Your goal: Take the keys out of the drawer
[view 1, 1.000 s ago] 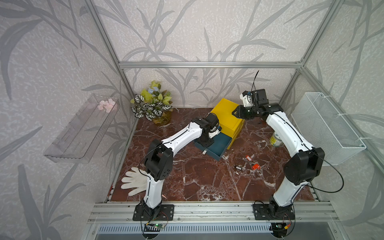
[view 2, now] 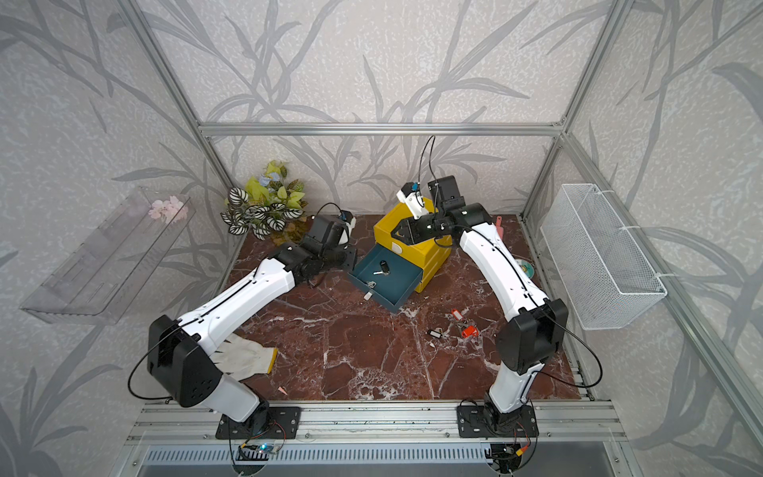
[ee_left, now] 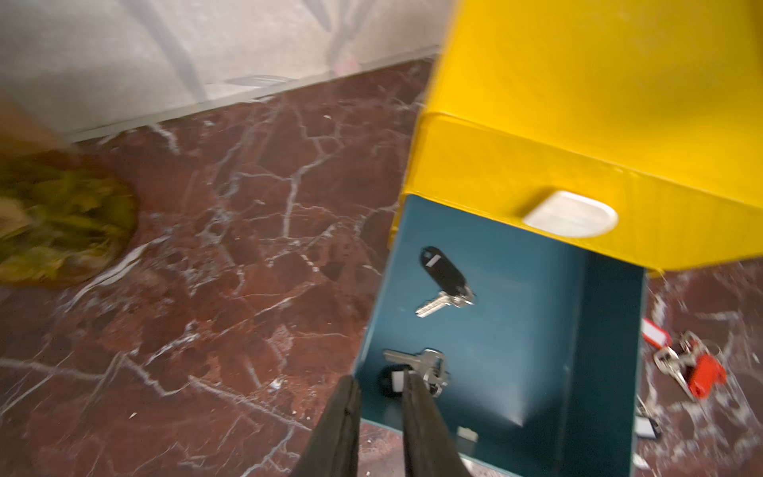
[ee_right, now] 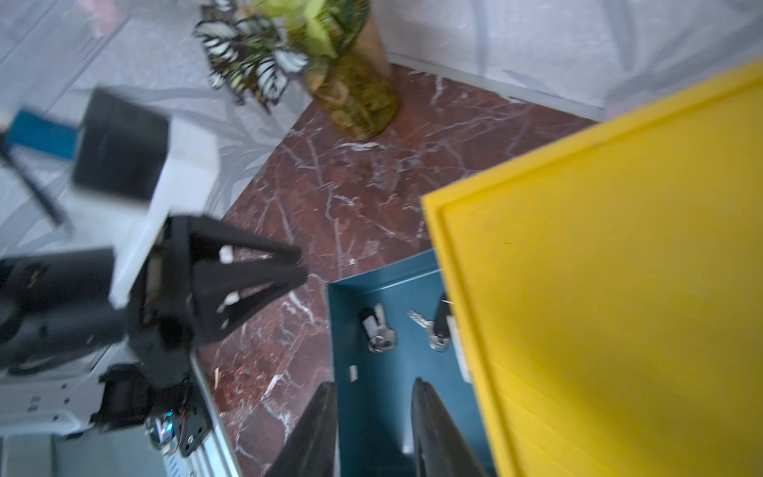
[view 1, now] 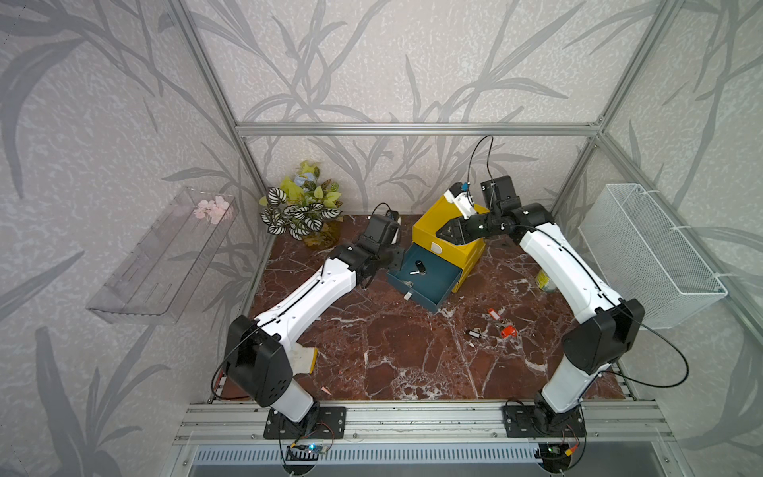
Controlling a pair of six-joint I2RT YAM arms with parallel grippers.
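The blue drawer [ee_left: 508,334] is pulled out of the yellow cabinet [ee_left: 580,87]. Inside lie a key with a long black tag [ee_left: 442,271] and, toward the front, another key [ee_left: 429,363] with a dark fob. My left gripper is over the drawer's front left, fingers apart; I see nothing held. My right gripper is open above the drawer beside the cabinet's top, also seen in the right wrist view.
Loose keys with red tags [view 1: 508,330] lie right of the drawer. A plant [view 1: 306,198] stands at back left, a glove [view 2: 246,353] at front left. The front middle table is mostly clear.
My left gripper has risen and moved left, uncovering the keys in the drawer. My right gripper has moved left toward the drawer and turned.
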